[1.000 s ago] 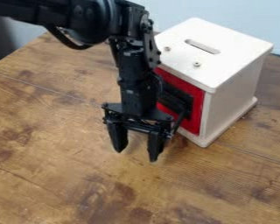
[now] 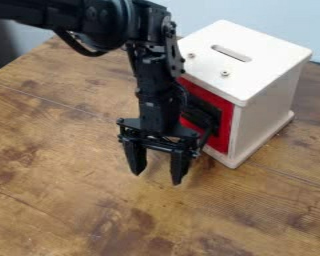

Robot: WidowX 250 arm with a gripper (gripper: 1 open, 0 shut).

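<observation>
My black gripper [image 2: 157,166] hangs low over the wooden table, pointing down, its two fingers apart with nothing visible between them. Just behind it to the right stands a white wooden box [image 2: 267,100] with a slot and small knobs on top. The box's front face is red [image 2: 220,137], with a dark part on it that the arm largely hides.
The wooden table [image 2: 69,180] is clear to the left and in front of the gripper. Its back edge runs behind the arm and box, with a pale wall beyond.
</observation>
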